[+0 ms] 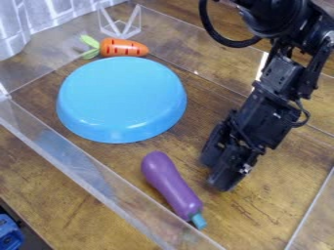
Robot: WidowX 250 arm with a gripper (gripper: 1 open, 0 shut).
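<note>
My black gripper (225,164) reaches down to the wooden floor on the right, its tip low beside a purple eggplant toy (171,185) that lies at the lower middle; whether the fingers are open or shut is unclear. An upside-down blue bowl or disc (119,97) sits at the left middle. An orange carrot toy (121,48) with green top lies at the upper left.
Clear tray walls run along the left and right edges. A small clear plastic item (120,21) is at the top. A blue object (7,234) sits outside at lower left. Bare wood lies around the gripper.
</note>
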